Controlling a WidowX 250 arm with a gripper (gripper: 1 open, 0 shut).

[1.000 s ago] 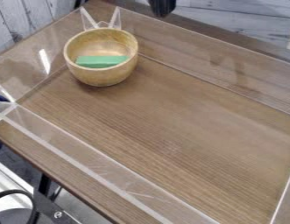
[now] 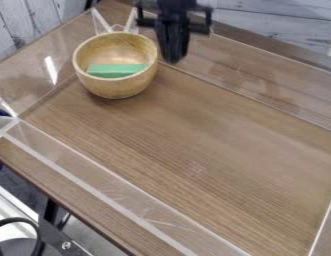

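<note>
A tan round bowl [image 2: 117, 88] sits on the upper left of the wooden table, with a green block [image 2: 117, 70] lying inside it. My dark gripper [image 2: 172, 45] hangs at the top of the view, just above and right of the bowl. It is blurred, and whether anything is between its fingers cannot be made out.
The wooden table [image 2: 195, 170] is clear across the middle and right. Clear plastic edging runs along its left side. A pale wooden wall stands at the back. Dark cables show at the lower left.
My gripper has come down from the top edge toward the right side of the bowl. The bowl and green block look unmoved.
</note>
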